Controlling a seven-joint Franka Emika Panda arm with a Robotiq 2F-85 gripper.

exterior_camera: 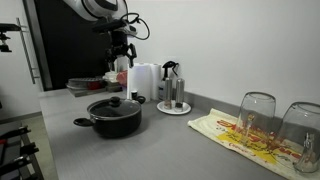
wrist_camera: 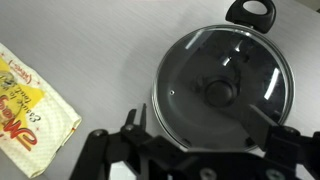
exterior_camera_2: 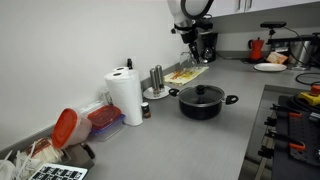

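A black pot (exterior_camera: 117, 124) with a glass lid (wrist_camera: 190, 72) stands on the grey table, its two side handles visible in both exterior views. The lid's round black knob (wrist_camera: 219, 94) shows near the middle of the glass from above. High over the table, behind the pot in the first exterior view, hangs my gripper (exterior_camera: 121, 64). Its dark fingers (wrist_camera: 132, 128) are spread apart at the bottom of the wrist view, and nothing is held between them. A clear gap separates the gripper from the lid.
Two upturned glass jars (exterior_camera: 256, 113) stand on a patterned towel (exterior_camera: 222, 128) at the right. Tall shakers (exterior_camera: 179, 92) sit on a white plate (exterior_camera: 174, 108) near the wall, beside paper towel rolls (exterior_camera: 145, 80). Table space in front of the pot is bare.
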